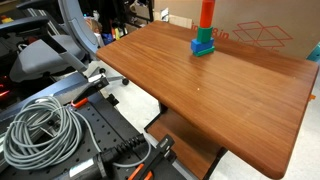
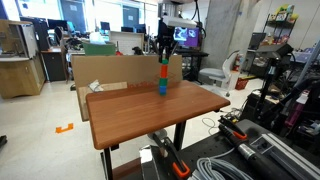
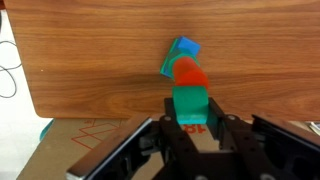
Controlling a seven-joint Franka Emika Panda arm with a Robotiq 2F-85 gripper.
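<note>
A narrow tower of coloured pieces stands on the brown table (image 1: 190, 85). From the bottom, exterior view 1 shows a green and blue base (image 1: 202, 46), a green piece (image 1: 204, 34) and a red piece (image 1: 207, 14); the frame cuts off its top. In the wrist view my gripper is shut on a green block (image 3: 190, 103), with the red piece (image 3: 188, 71) right beneath. The green block appears above the red piece in exterior view 2, my gripper (image 2: 166, 50) around it. Whether block and red piece touch, I cannot tell.
Bare tabletop surrounds the tower. A cardboard panel (image 2: 120, 72) stands along the table's far edge. A coiled grey cable (image 1: 45, 140) lies off the table, near the dark rail (image 1: 115, 130).
</note>
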